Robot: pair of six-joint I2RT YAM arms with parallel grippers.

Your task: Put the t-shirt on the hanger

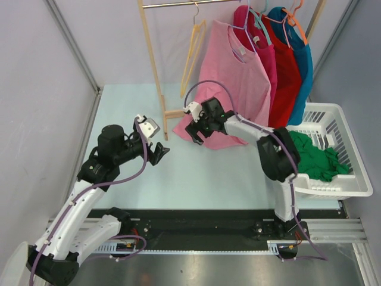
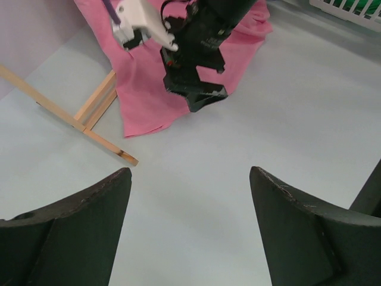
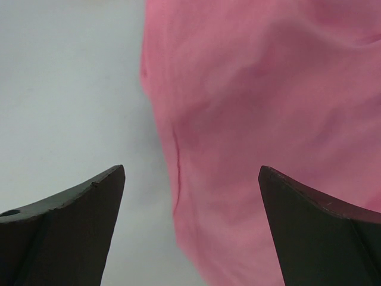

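A pink T-shirt (image 1: 238, 95) hangs from a purple hanger on the rail, its lower part spread on the table. My right gripper (image 1: 196, 134) is open low over the pink cloth's lower left edge; its wrist view shows the blurred fabric (image 3: 208, 119) between and beyond its fingers. My left gripper (image 1: 156, 154) stands open over bare table, left of the shirt, with nothing between its fingers. An empty wooden hanger (image 1: 191, 56) hangs on the rail to the left of the pink shirt.
The wooden rack (image 1: 155, 65) has its foot between the arms. Red and blue garments (image 1: 300, 71) hang at right. A white basket (image 1: 348, 187) with green cloth stands at the right. The front middle of the table is clear.
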